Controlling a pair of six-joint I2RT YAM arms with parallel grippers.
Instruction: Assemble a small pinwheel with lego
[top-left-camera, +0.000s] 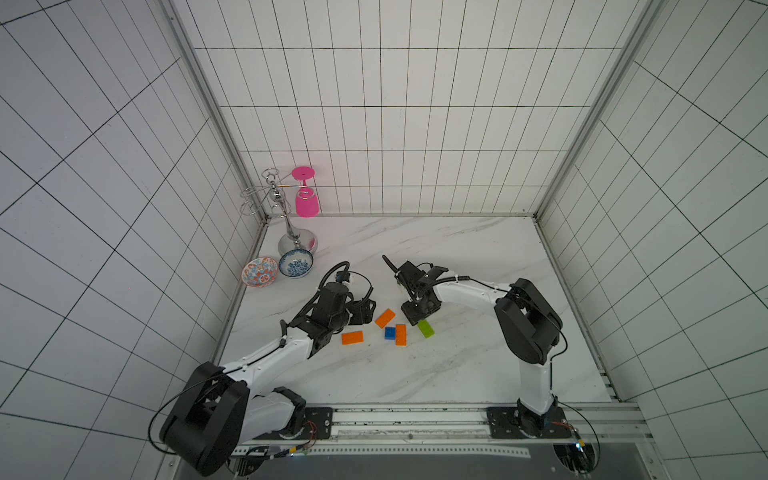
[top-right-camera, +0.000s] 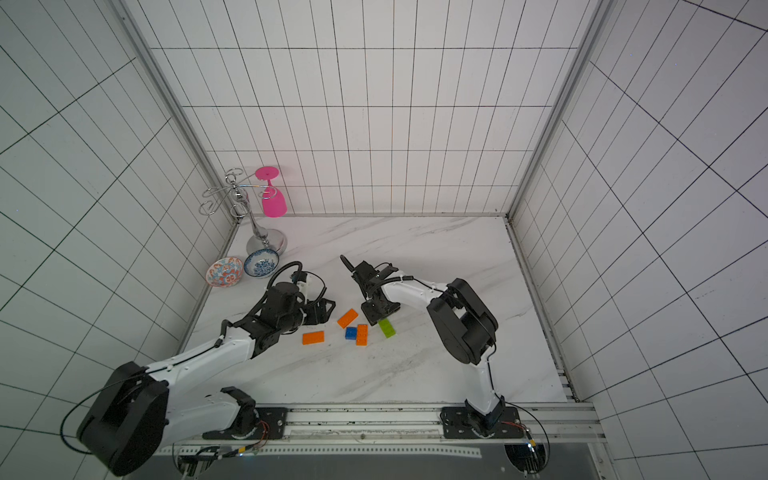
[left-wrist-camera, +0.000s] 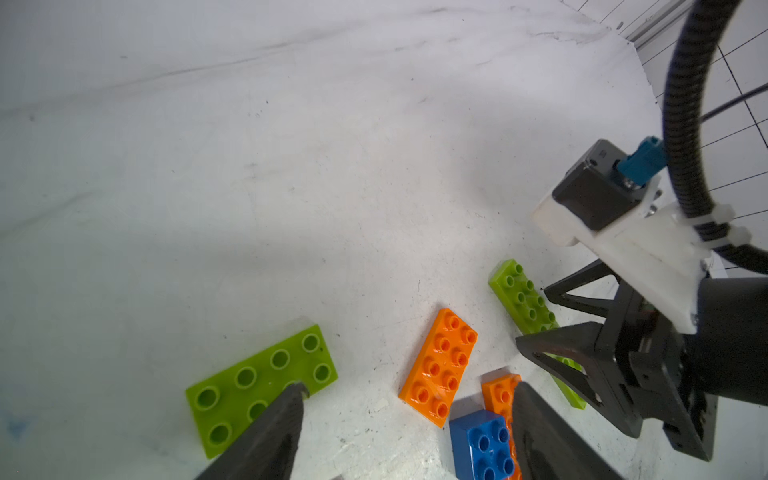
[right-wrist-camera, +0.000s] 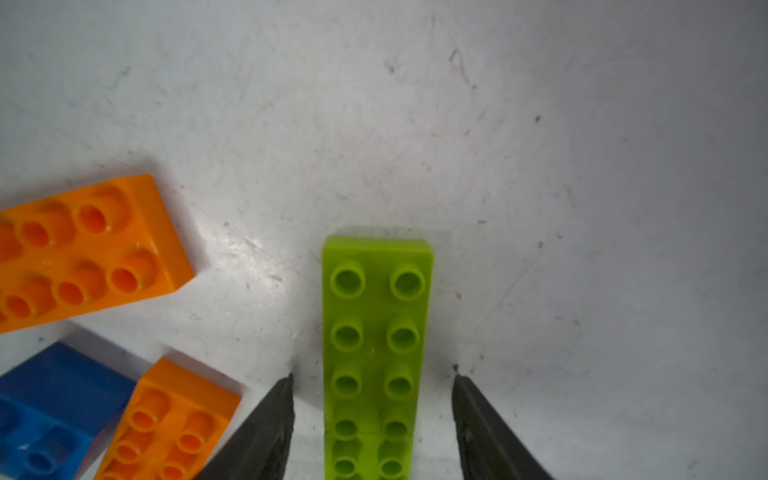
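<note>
In the right wrist view, a long green brick (right-wrist-camera: 373, 320) lies studs up between the parted fingers of my right gripper, with a gap on both sides. Another green brick (left-wrist-camera: 260, 388) rests on the table in the left wrist view, partly behind the left finger; the arm hides it from above. My left gripper is apart and empty over the table. Loose orange bricks lie around: one tilted (top-left-camera: 385, 318), one upright-running (top-left-camera: 401, 335) beside the small blue brick (top-left-camera: 389, 333), one at the left (top-left-camera: 352, 337).
A metal stand (top-left-camera: 297, 240) with a pink glass (top-left-camera: 306, 201) occupies the back left corner. A blue patterned bowl (top-left-camera: 296, 262) and a red patterned bowl (top-left-camera: 260, 272) sit in front of it. The table's right side and back are otherwise clear.
</note>
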